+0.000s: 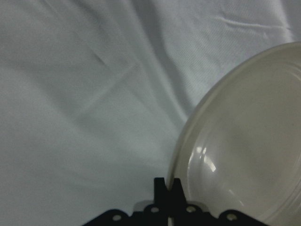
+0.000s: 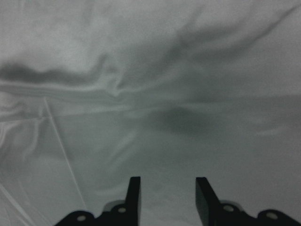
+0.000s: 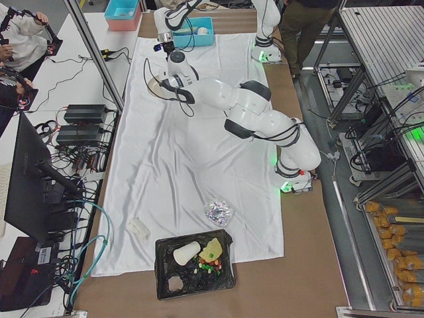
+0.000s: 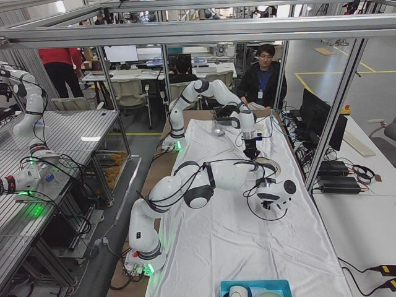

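In the left wrist view, a glossy cream plate [image 1: 242,136] fills the right side, with my left gripper shut on its near rim. The plate [image 3: 154,89] is partly hidden by the arm in the camera left view, and shows behind an arm in the camera right view [image 4: 272,166]. My right gripper stands open over bare white cloth, nothing between its fingers.
A black tray [image 3: 165,265] with a cup and food-like items sits at one end of the cloth [image 3: 185,172], near a foil item [image 3: 218,213] and a white object [image 3: 138,228]. A blue bin [image 3: 199,40] stands at the other end.
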